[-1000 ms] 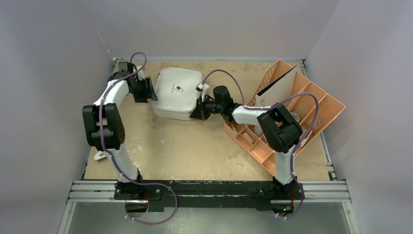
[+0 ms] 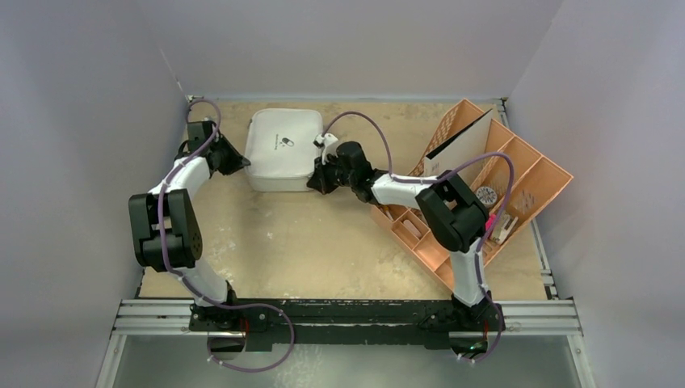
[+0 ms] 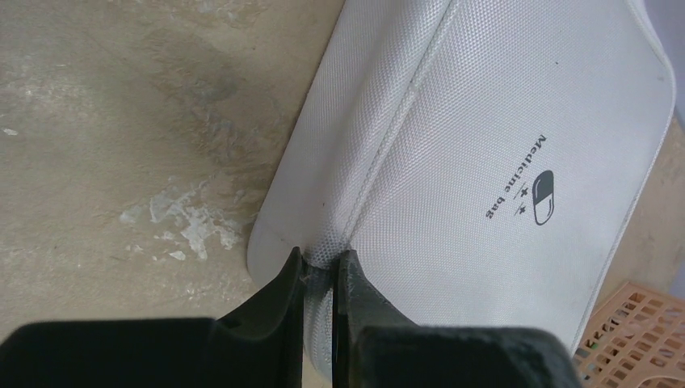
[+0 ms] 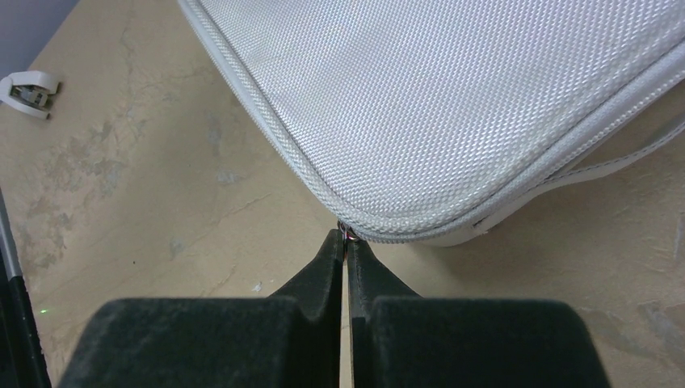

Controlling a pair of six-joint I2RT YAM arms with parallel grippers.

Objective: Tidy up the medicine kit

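The white medicine bag, printed with a pill logo, lies near the back centre of the table. My left gripper is shut on its left edge, with the fabric pinched between the fingers in the left wrist view. My right gripper is at the bag's front right corner; in the right wrist view its fingertips are closed at the corner's edge, on a small piece of it.
An orange divided organizer with assorted items fills the right side. A small white object lies on the tabletop. The front centre of the table is clear.
The bag and both grippers have shifted slightly leftward. The left gripper has also turned and now looks closed on the bag's edge.
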